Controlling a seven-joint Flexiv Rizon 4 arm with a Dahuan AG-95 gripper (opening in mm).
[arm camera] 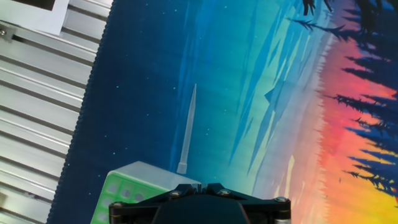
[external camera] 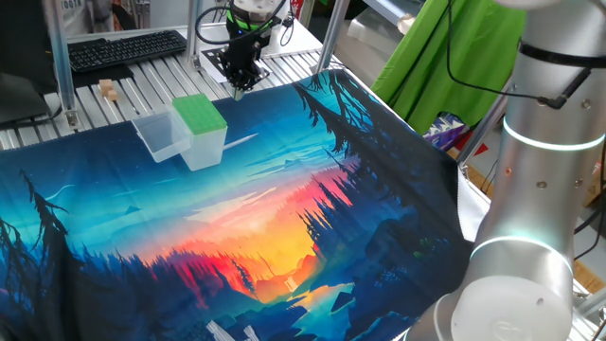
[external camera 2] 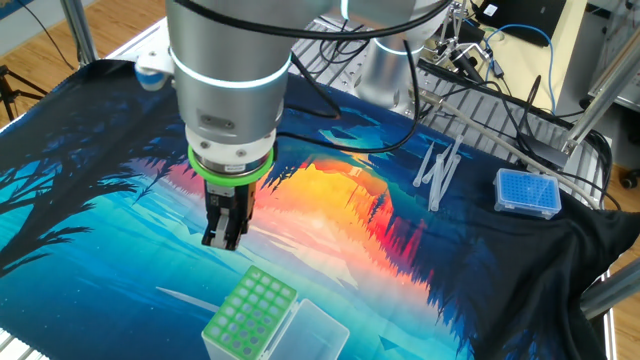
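Note:
My gripper hangs above the cloth near the green-topped tip box, its black fingers meeting at the middle in the wrist view. It looks shut, and nothing shows between the fingertips. The box has a green rack (external camera 2: 252, 312) with rows of holes and a clear body (external camera: 201, 150); its translucent lid (external camera 2: 312, 332) stands open at one side. Beside the box a clear, tapered pipette tip (arm camera: 189, 129) lies flat on the cloth. In exterior view 2 the gripper (external camera 2: 222, 240) is above and behind the box, apart from it and from the tip.
Several more clear tips (external camera 2: 437, 172) lie in a loose group across the cloth. A blue-racked box (external camera 2: 527, 192) stands near the table's edge. Small wooden blocks (external camera: 108, 90) and a keyboard (external camera: 128, 51) are beyond the cloth. The cloth's middle is clear.

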